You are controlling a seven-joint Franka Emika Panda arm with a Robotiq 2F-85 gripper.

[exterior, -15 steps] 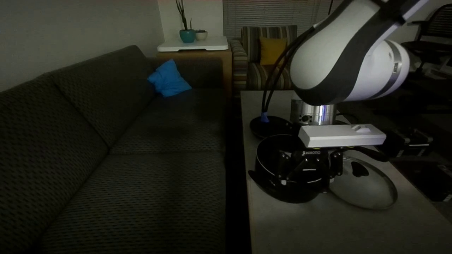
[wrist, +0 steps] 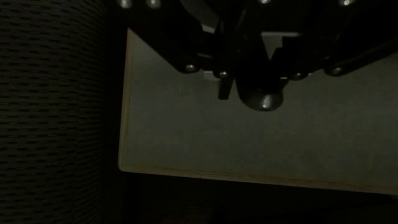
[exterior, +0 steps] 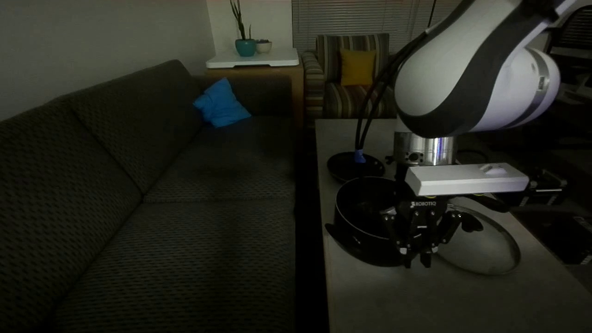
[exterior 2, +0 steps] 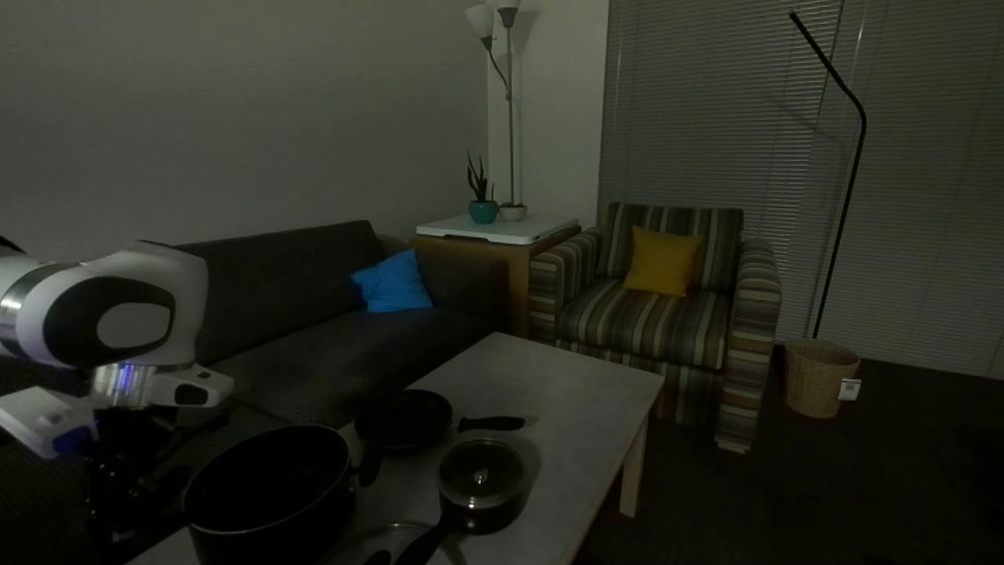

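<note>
The large black pot [exterior: 360, 208] stands on the low table [exterior: 410, 305], its inside dark. My gripper [exterior: 417, 261] points down at the pot's near right side and partly hides it. In the wrist view, a dark rounded piece with a shiny end [wrist: 264, 100], perhaps the pot's handle, shows between the fingers. The fingers are part open, drawn fairly close together, with a narrow gap beside the left finger. Contact on the right is too dark to tell. A glass lid [exterior: 488, 244] with a black knob [exterior: 470, 222] lies right of the gripper.
A black frying pan [exterior 2: 405, 421] and a small lidded saucepan [exterior 2: 481, 485] stand farther along the table. A grey sofa [exterior: 222, 249] runs along the left, past a narrow dark gap.
The arm and gripper have shifted right and slightly down in exterior view 1. The fingers have drawn closer together. The pot and lid look unmoved.
</note>
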